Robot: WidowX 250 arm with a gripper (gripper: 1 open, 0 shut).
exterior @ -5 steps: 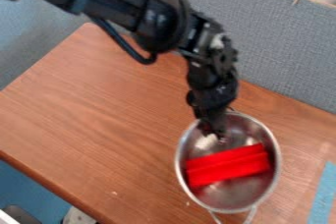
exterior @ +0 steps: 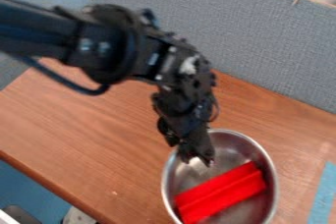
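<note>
The black arm reaches in from the upper left, and its gripper [exterior: 188, 149] is low over the left rear part of a metal pot [exterior: 266, 199]. Inside the pot lies a red block-like object [exterior: 221, 191], set diagonally. The fingertips are dark and partly blurred, with a small pale patch near them, so what is between them and how far apart they are is unclear.
The wooden table [exterior: 92, 135] is clear to the left of the pot. A grey padded wall [exterior: 262, 46] runs along the back. A blue tape strip [exterior: 323, 194] lies at the right edge.
Over the last second the pot shifted left and to the front along with the gripper. The red object's angle in the pot has become more diagonal than at the start.
</note>
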